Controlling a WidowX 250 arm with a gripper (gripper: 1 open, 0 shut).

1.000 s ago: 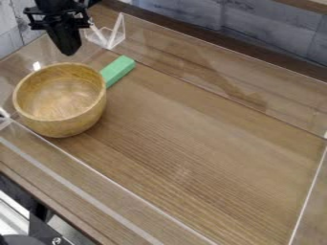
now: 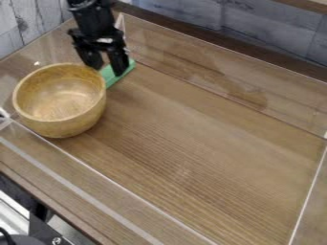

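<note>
The black gripper (image 2: 109, 50) reaches down from the top of the camera view, over a green block (image 2: 119, 73) that lies on the wooden surface just right of a large yellow-tan bowl (image 2: 54, 113). Its tips are at the block's far part, and the near left end shows clear. The gripper appears open.
The bowl fills much of the left side. The wooden surface (image 2: 205, 153) is bare across the middle and right, with raised pale edges along the back and right.
The gripper has come from the back left toward the right and forward, down to the green block, which it now partly hides.
</note>
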